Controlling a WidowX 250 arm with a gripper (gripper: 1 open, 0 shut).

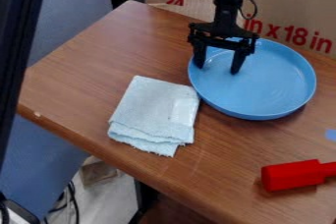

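Note:
My black gripper [217, 65] hangs over the left rim of a blue plate [264, 91], its two fingers apart and pointing down, low at the plate. Whether anything thin is between them is too small to tell, but none shows. A folded pale blue cloth [153, 114] lies left of the plate, and a red object [294, 175] lies at the lower right.
The wooden table [92, 51] is clear at the upper left, with its edge running along the left side. A cardboard sheet [300, 7] stands behind the plate. A small blue patch [329, 135] shows at the right.

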